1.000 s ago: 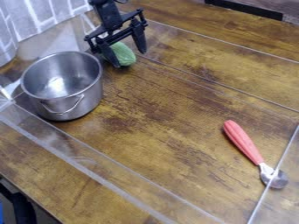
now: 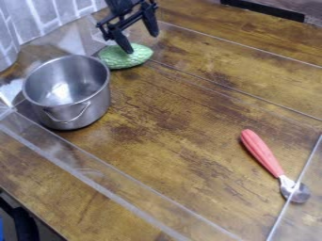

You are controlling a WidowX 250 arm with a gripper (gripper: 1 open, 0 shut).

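My black gripper point(image 2: 127, 28) is at the top left, above a green oval object point(image 2: 126, 57) that lies on the wooden table near the left wall. The gripper's two sides are spread apart, and I see nothing held between them. A steel pot point(image 2: 66, 92) stands at the left, nearer the front.
A red-handled utensil point(image 2: 265, 154) with a metal end lies at the right. The middle and back right of the wooden table point(image 2: 189, 122) are clear. A pale wall point(image 2: 38, 24) borders the top left.
My gripper has risen away from the green object, which now shows more fully and lies flat on the table. The pot and red utensil have not moved.
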